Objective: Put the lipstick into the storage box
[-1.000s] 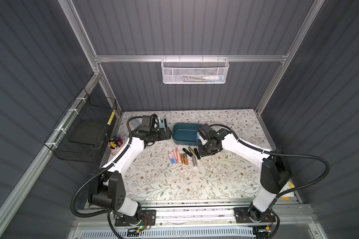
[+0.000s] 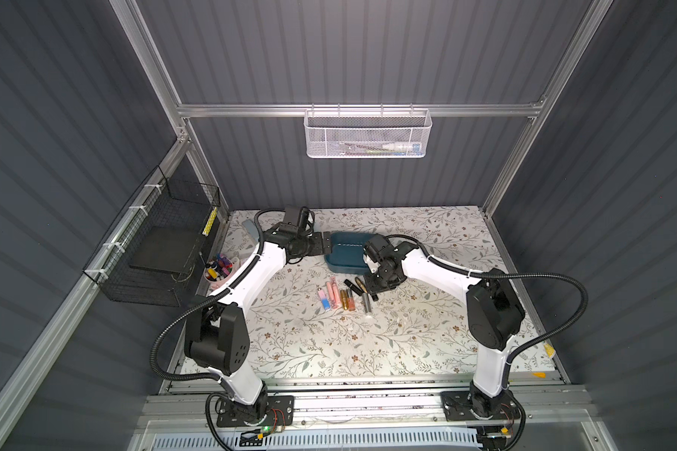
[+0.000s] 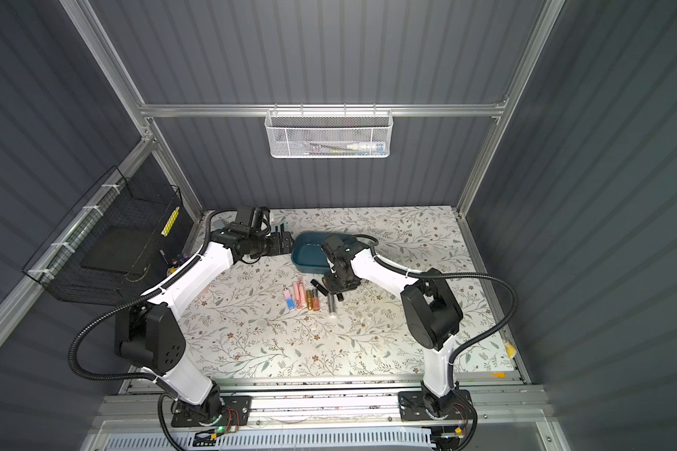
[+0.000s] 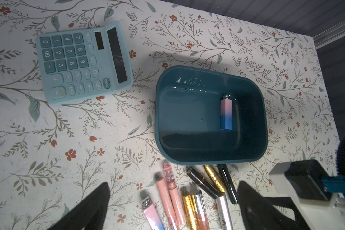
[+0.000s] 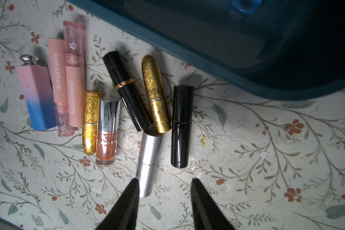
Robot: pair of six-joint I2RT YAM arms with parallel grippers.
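Note:
The teal storage box (image 4: 210, 78) holds a single pink-and-blue lipstick (image 4: 225, 113) at its right side. In front of the box lie several lipsticks and tubes: a black one (image 5: 182, 126), a black one with a gold ring (image 5: 128, 94), gold glitter ones, a silver tube (image 5: 146, 168), pink tubes (image 5: 57, 72) and another pink-and-blue lipstick (image 5: 37, 94). My right gripper hovers over the row's right end, fingers part open, nothing between its fingers. Left of the box, my left gripper (image 2: 325, 242) hangs open and empty above the table.
A light blue calculator (image 4: 86, 63) lies left of the box. The cup of small items (image 2: 222, 268) stands at the far left. A white mesh basket (image 2: 368, 135) hangs on the back wall. The front of the table is clear.
Both arms have shifted: my right gripper moved left, over the lipsticks' right end, and my left gripper moved slightly right and back. The box and lipsticks look the same.

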